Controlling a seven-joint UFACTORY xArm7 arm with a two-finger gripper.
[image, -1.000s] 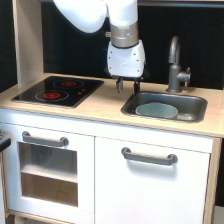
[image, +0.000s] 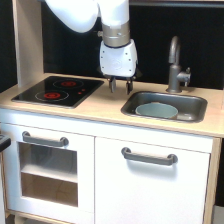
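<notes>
Above the counter, between the stove and the sink, my gripper (image: 121, 88) points down. Its two dark fingers stand apart, and nothing shows between them. A round grey-green plate (image: 157, 110) lies in the dark sink (image: 192, 107), right of the gripper and clear of it. How high the fingertips are above the wood is hard to tell.
A dark faucet (image: 176, 68) rises behind the sink. On the left, the black stovetop (image: 60, 90) shows two reddish burner rings. The wooden counter (image: 97, 108) is bare between them. Below are white cabinet doors with dark handles (image: 149, 157).
My arm and gripper have shifted a little to the left, away from the sink. The plate has stayed where it was.
</notes>
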